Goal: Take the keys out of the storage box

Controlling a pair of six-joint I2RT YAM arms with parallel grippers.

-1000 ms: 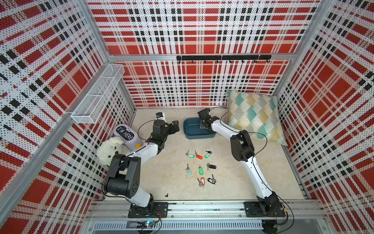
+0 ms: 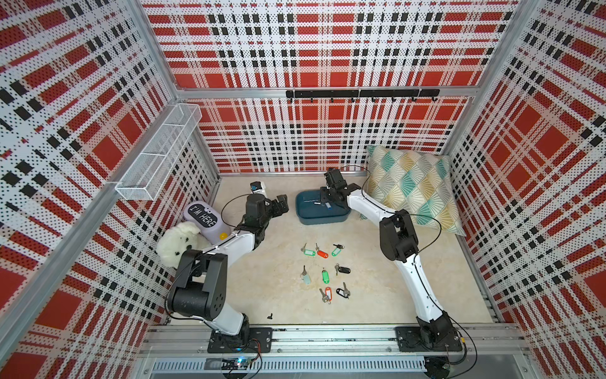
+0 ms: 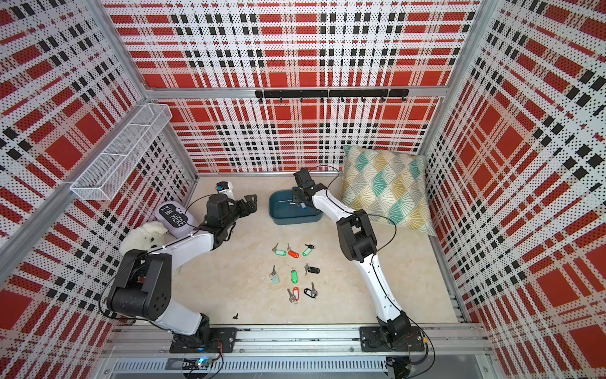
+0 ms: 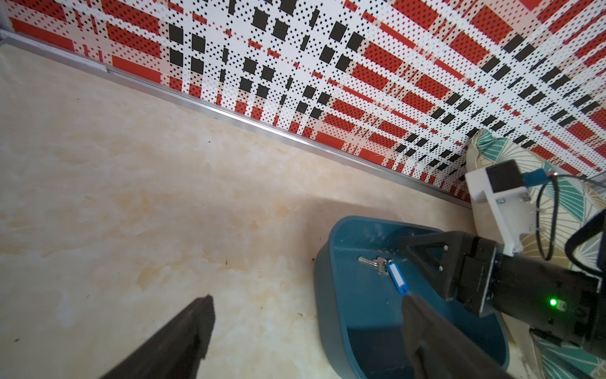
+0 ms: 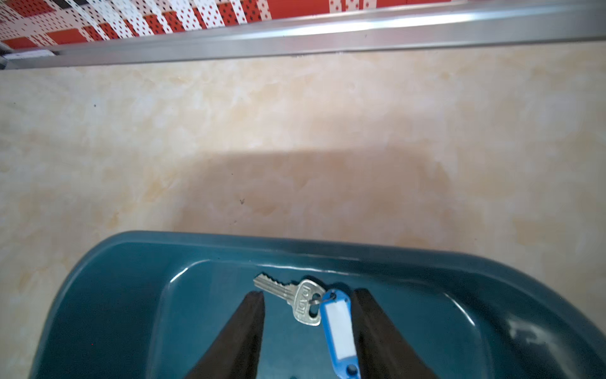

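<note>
One key (image 5: 277, 288) with a blue tag (image 5: 341, 331) lies on the floor of the dark teal storage box (image 2: 322, 219), near its back wall. My right gripper is over the box, fingers part open. In the right wrist view the key's head and the tag appear between its fingers, the tag close beside the right finger (image 5: 378, 334); whether they touch cannot be told. My left gripper (image 2: 282, 203) stands open and empty to the left of the box. On the table in front lie several tagged keys, among them a red-tagged one (image 2: 322, 254) and a green-tagged one (image 2: 325, 276).
A patterned cushion (image 2: 413, 186) leans at the back right. At the left sit a white plush dog (image 2: 178, 245) and a lilac "I'M HERE" cushion (image 2: 207, 218), below a white wire basket (image 2: 142, 191). Table between the keys and the right arm's base is bare.
My right gripper has shifted and turned over the box, and the blue tag, hidden before, now shows beneath it from above. The left arm has barely moved; the keys on the table stay put.
</note>
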